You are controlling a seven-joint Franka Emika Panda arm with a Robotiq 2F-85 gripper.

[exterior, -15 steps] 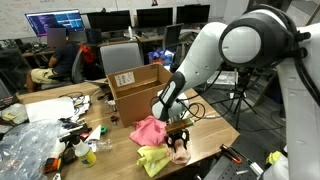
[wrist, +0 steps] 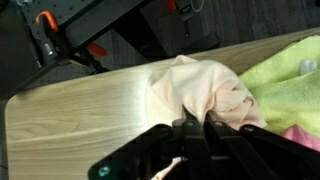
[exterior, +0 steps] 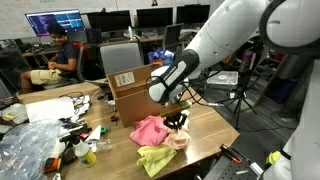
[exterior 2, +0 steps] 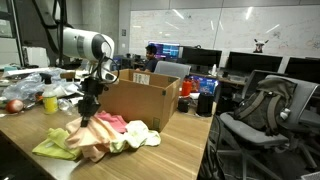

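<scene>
A light peach cloth (wrist: 200, 88) is bunched up between the fingers of my gripper, which is shut on it. In exterior view 2 the peach cloth (exterior 2: 95, 138) hangs in a peak below the gripper (exterior 2: 84, 121), its lower folds by the table. A yellow-green cloth (exterior: 155, 158) and a pink cloth (exterior: 150, 131) lie crumpled beside it. Part of the yellow-green cloth (wrist: 285, 85) shows at the right of the wrist view, with a pink corner (wrist: 302, 136) below it.
A large cardboard box (exterior: 132, 95) stands behind the cloths. A bottle of yellow liquid (exterior: 86, 155), plastic bags (exterior: 30, 148) and small items crowd the left side. Bare wooden tabletop (exterior 2: 182, 142) lies right of the cloths in exterior view 2.
My gripper has risen and shifted slightly, pulling the peach cloth up into a peak; earlier it was low and the cloth lay flatter. The seated person has turned toward the camera.
</scene>
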